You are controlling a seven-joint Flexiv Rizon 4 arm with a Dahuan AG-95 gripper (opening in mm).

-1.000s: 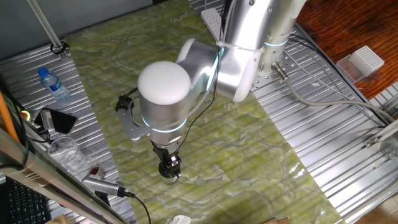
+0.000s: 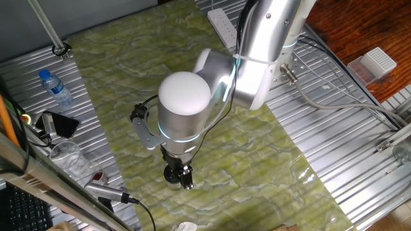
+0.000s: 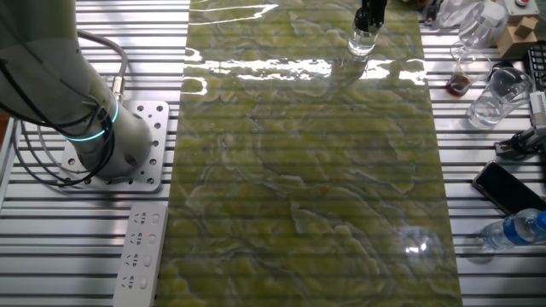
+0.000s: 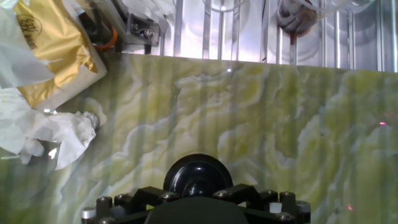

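A small clear glass jar [image 3: 363, 43] stands at the far edge of the green marbled mat in exterior view 2. My black gripper [image 3: 370, 15] is directly above it and overlaps its top. In the wrist view a round, glossy black lid [image 4: 198, 169] with a central knob lies just ahead of the fingers [image 4: 233, 193], which overlap its near edge. Exterior view 1 shows the dark lid [image 2: 171, 174] beside my gripper, to its left. Whether the fingers are closed on anything is hidden by the black parts.
White crumpled tissue [image 4: 68, 130] and a gold-and-white packet [image 4: 59, 56] lie at the wrist view's left. Glass cups [image 3: 499, 98], a phone [image 3: 509, 188] and a water bottle [image 3: 516, 228] line the mat's side. Most of the green mat [image 3: 299, 188] is clear.
The arm and gripper have shifted slightly right and downward in exterior view 1. The dark lid has stayed almost in place, so more of it shows to the gripper's left.
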